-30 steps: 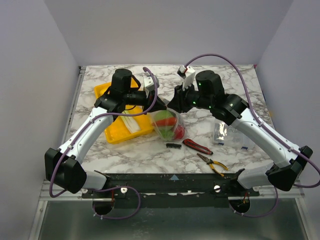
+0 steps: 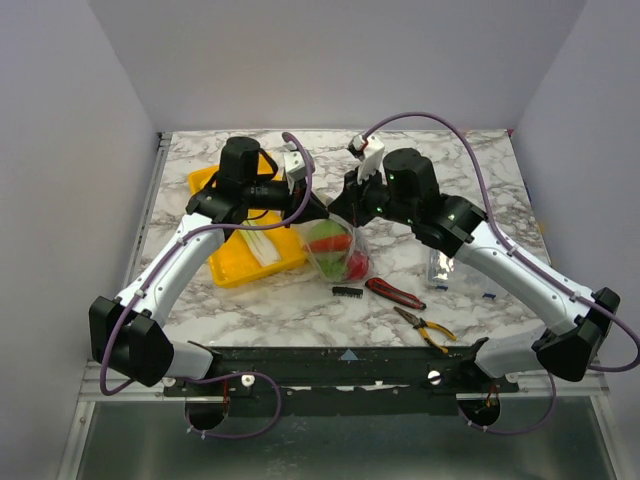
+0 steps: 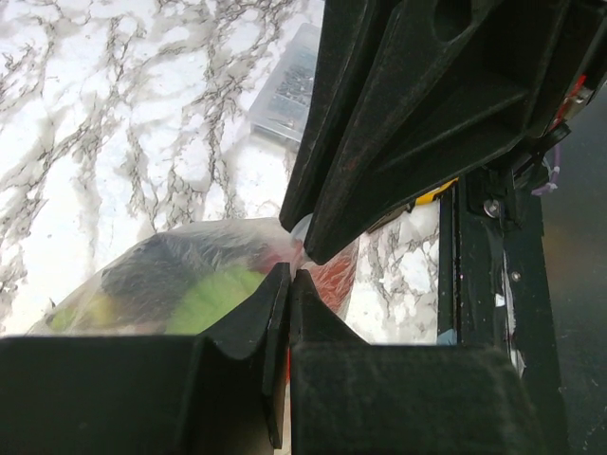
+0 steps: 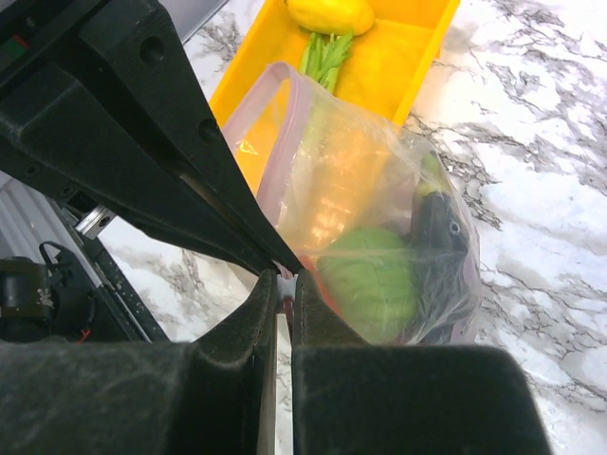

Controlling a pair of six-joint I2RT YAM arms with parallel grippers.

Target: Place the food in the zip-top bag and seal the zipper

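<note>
The clear zip top bag [image 2: 314, 237] stands in the middle of the table, with green [image 4: 370, 284], orange-red [image 2: 330, 243], red [image 2: 357, 265] and dark purple food [image 4: 441, 242] inside. My left gripper [image 2: 327, 212] is shut at the bag's upper edge, and film shows at its fingertips in the left wrist view. Directly against it, at the same spot, my right gripper [image 2: 332, 209] is shut. A small whitish bit shows by its fingertips, but I make out nothing held. The bag's zip strip [image 4: 285, 142] runs behind the left fingers in the right wrist view, with a loop standing apart.
A yellow tray [image 2: 225, 268] on the left holds a pale green stalk vegetable [image 2: 262, 246] and a yellow item [image 4: 332, 13]. In front of the bag lie a black comb-like piece [image 2: 347, 292], a red-handled tool [image 2: 394, 293] and yellow pliers [image 2: 425, 328]. A clear plastic box lies on the right.
My right gripper's fingers have come together, and it has moved slightly left and down, up against the left gripper. The left arm and the bag stay about where they were.
</note>
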